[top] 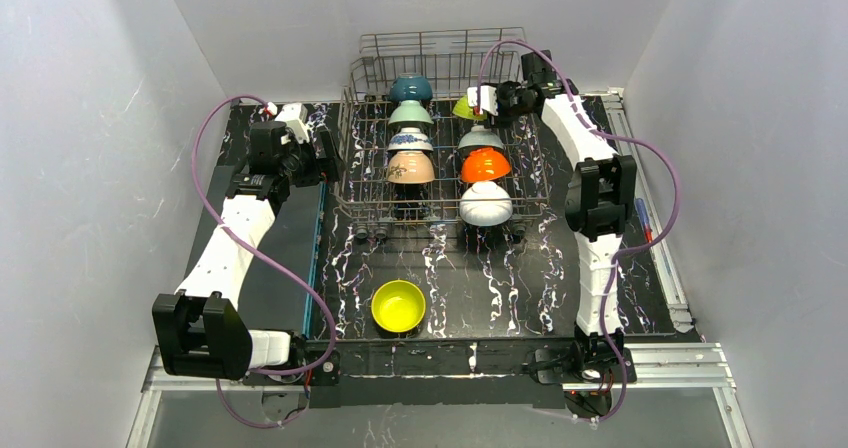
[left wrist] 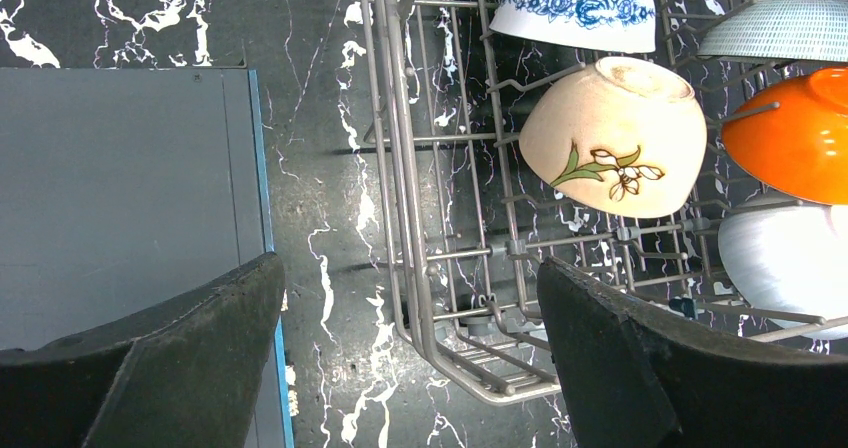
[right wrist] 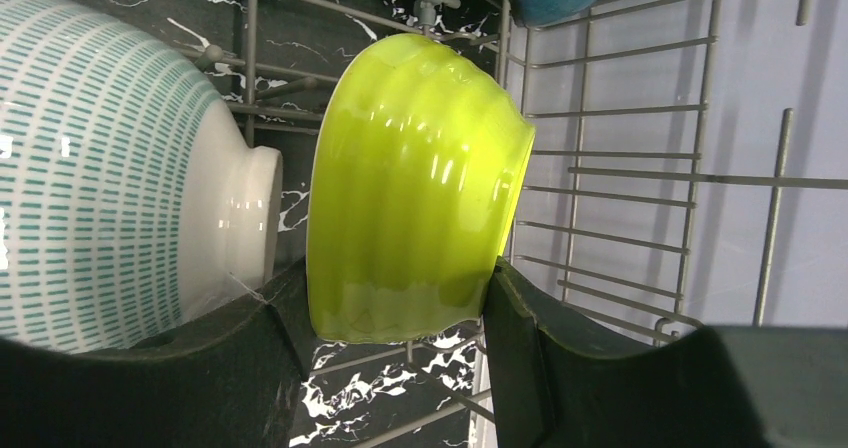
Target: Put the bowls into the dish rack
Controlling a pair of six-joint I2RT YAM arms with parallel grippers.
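Observation:
In the right wrist view, a glossy yellow-green bowl (right wrist: 410, 188) is tipped on its side between the fingers of my right gripper. A finger lies close against each side of it. From the top, that gripper (top: 487, 101) is at the rack's back right, behind the pale patterned bowl (top: 481, 138). Whether the held bowl rests on the wires cannot be seen. My left gripper stands open and empty beside the left side of the dish rack (left wrist: 410, 178). A second yellow-green bowl (top: 398, 306) is upright on the counter in front of the rack.
The rack's left row has a dark teal bowl (top: 411, 88), a green bowl (top: 411, 114), a blue-flowered bowl (top: 410, 140) and a beige bowl (top: 410, 167). The right row has an orange bowl (top: 486, 165) and a white bowl (top: 486, 205). Counter at front right is clear.

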